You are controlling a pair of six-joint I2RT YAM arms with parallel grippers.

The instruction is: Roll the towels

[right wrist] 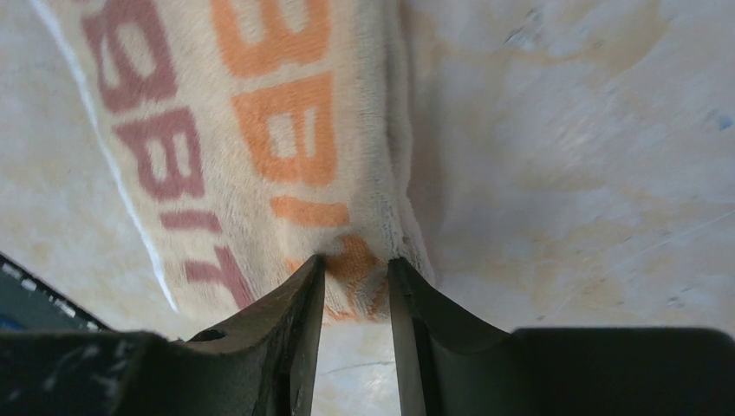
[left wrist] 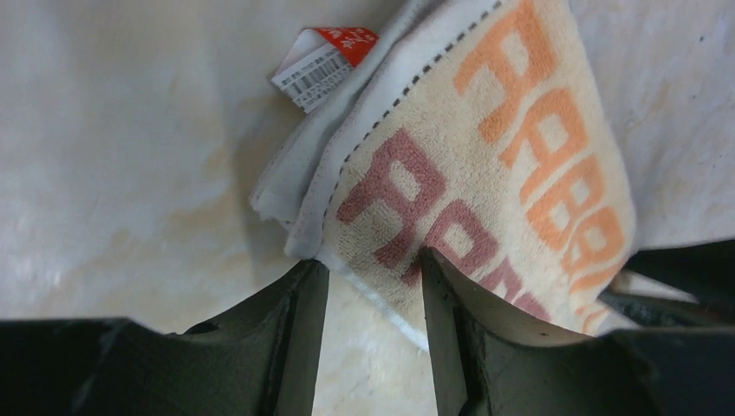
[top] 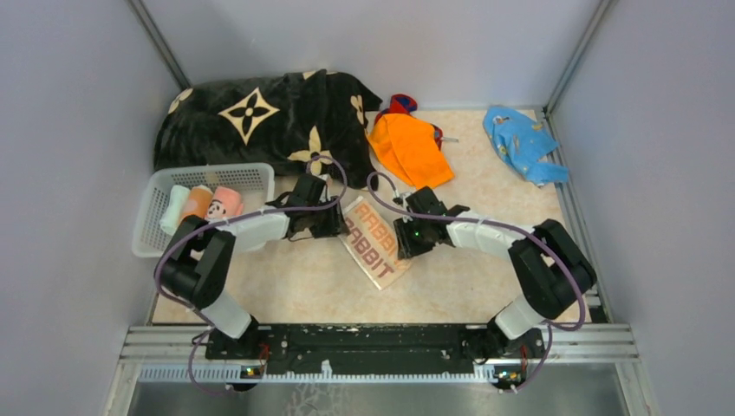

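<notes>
The cream folded towel with orange and red-brown letters lies at a slant on the table between my two grippers. My left gripper is at its upper-left end, its fingers apart with the towel's edge and red lettering between and just beyond them. In the right wrist view, my right gripper is shut on the towel's right long side near one end, where the cloth bunches under orange letters. A white label sticks out from the folded layers. From above, the arms hide the towel's pinched parts.
At the left a grey basket holds several rolled towels. A black patterned blanket, an orange towel and a blue cloth lie along the back. Bare table shows in front and to the right.
</notes>
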